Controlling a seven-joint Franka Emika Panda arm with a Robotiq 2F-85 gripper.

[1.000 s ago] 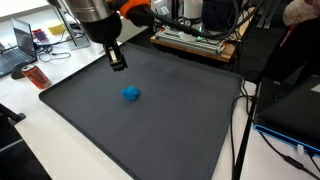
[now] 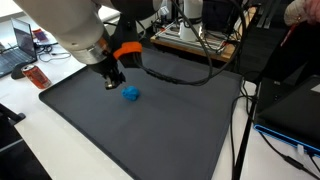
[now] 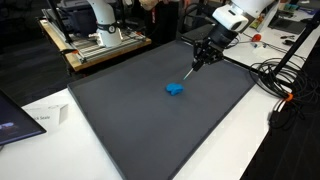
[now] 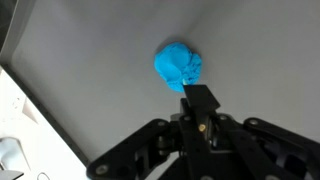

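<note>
A crumpled bright blue item (image 4: 178, 67), possibly cloth, lies on the dark grey tabletop (image 2: 150, 128). In the wrist view it sits just beyond the tips of my gripper, slightly left of them. The fingers are shut on something slim; what it is cannot be made out clearly. Exterior view 2 shows a thin light stick (image 3: 188, 73) slanting from the gripper (image 3: 198, 61) down toward the blue item (image 3: 174, 88). From exterior view 1, my gripper (image 2: 112, 82) hangs low, up and left of the blue item (image 2: 130, 93).
An orange-red can (image 2: 37, 77) stands off the table's far left corner. Dark cables (image 3: 285, 95) run near the arm's side of the table. Much of the tabletop around the blue item is bare.
My gripper has come lower and a little to the left in exterior view 1, bringing it nearer to the tabletop. The blue item stays where it was.
</note>
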